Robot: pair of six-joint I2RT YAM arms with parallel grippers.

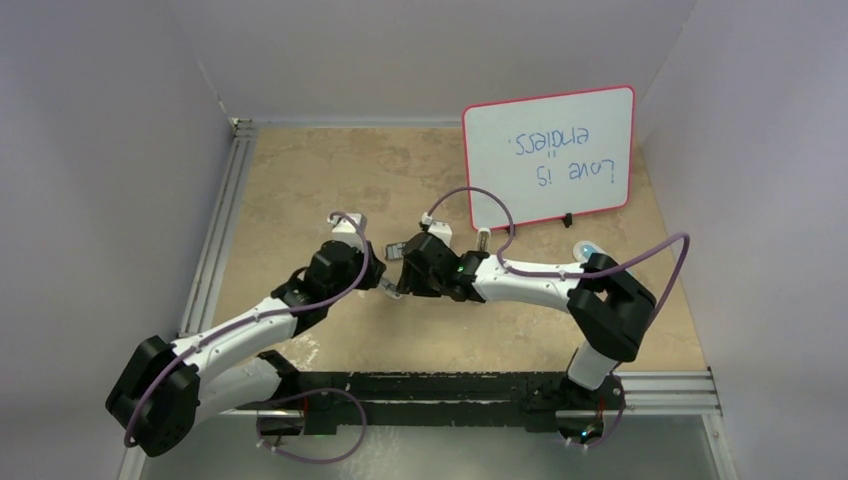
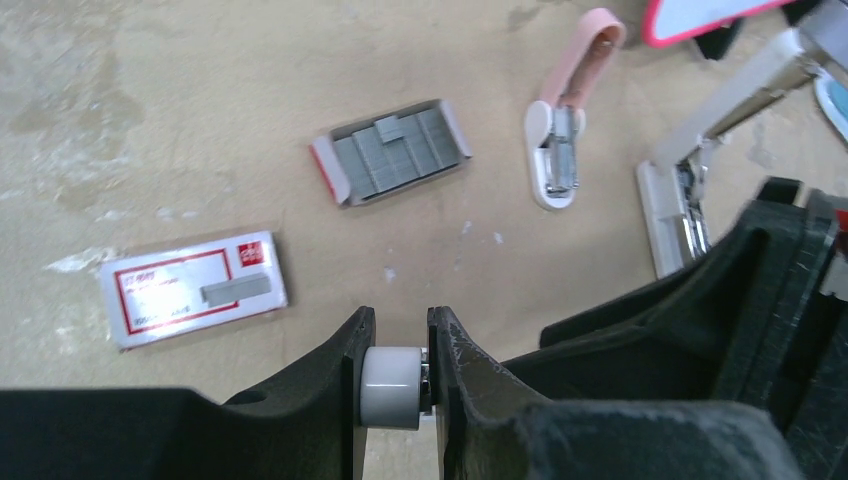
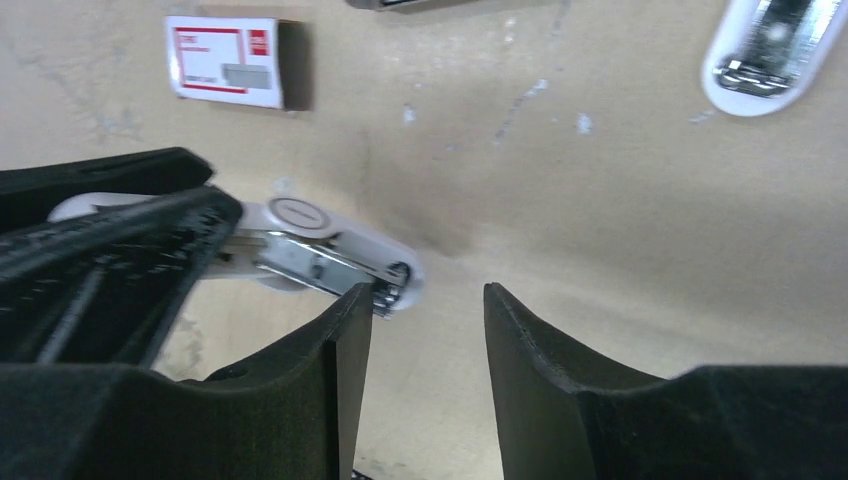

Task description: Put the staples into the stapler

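A white stapler (image 3: 350,240) with a metal staple channel is pinched by my left gripper, which is shut on it. Its pale end (image 2: 392,388) shows between the fingers in the left wrist view. Beside the stapler's front tip, my right gripper is open with nothing between its fingers. Grey strips of staples (image 2: 385,160) lie in an open tray (image 2: 342,190) on the table. To its left is a white box sleeve (image 2: 190,290) with red print. Part of the held stapler is hidden by the left fingers in the right wrist view.
A pink-and-white stapler (image 2: 560,135) stands opened behind the right arm, with another white stapler (image 2: 665,210) near it. The whiteboard (image 1: 548,155) stands at the back right. The table's left and back areas are clear.
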